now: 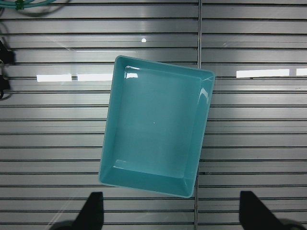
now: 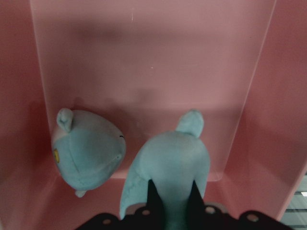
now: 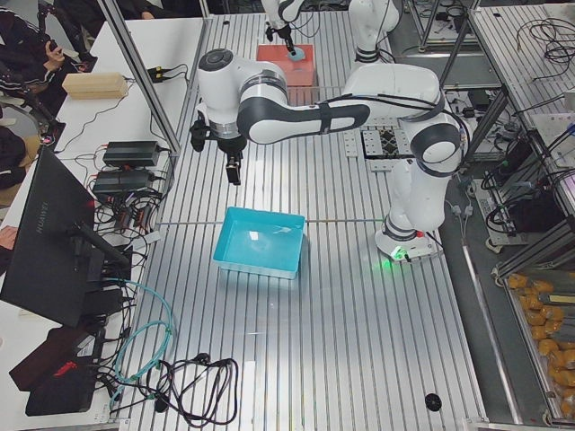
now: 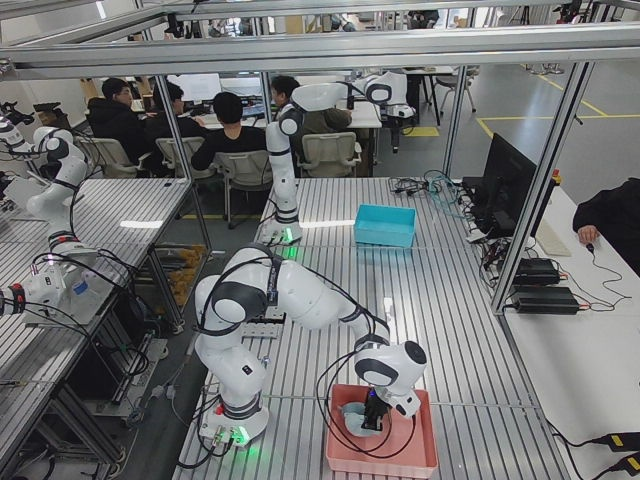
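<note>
A pink bin (image 4: 349, 455) holds two pale-blue plush toys: a round one (image 2: 88, 148) lying on the left in the right wrist view, and a longer one (image 2: 163, 153) with my right gripper shut on it inside the bin. An empty turquoise bin (image 1: 153, 124) sits on the slatted table. My left gripper hangs high beside and above that bin, open with nothing between its fingers.
A monitor (image 3: 49, 238), black power units (image 3: 130, 154) and loose cables line the table's left side in the camera left view. The slatted table (image 3: 314, 350) is mostly clear around the turquoise bin.
</note>
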